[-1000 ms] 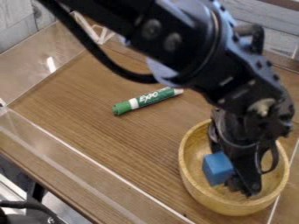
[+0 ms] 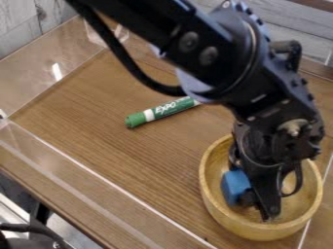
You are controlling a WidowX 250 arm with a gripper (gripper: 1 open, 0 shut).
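Note:
My gripper [image 2: 258, 195] reaches down into a round yellow bowl [image 2: 217, 210] at the lower right of the camera view. It is shut on a small blue block [image 2: 236, 186], which is partly hidden behind the fingers and sits within the bowl's rim. The black arm covers much of the top and right of the view.
A green EXPO marker [image 2: 155, 113] lies on the wooden table [image 2: 104, 156] behind and left of the bowl. The table's left side is clear, bounded by a clear edge. A dark cable shows at the lower left corner.
The gripper and arm have shifted slightly, and more of the blue block is now covered by the fingers.

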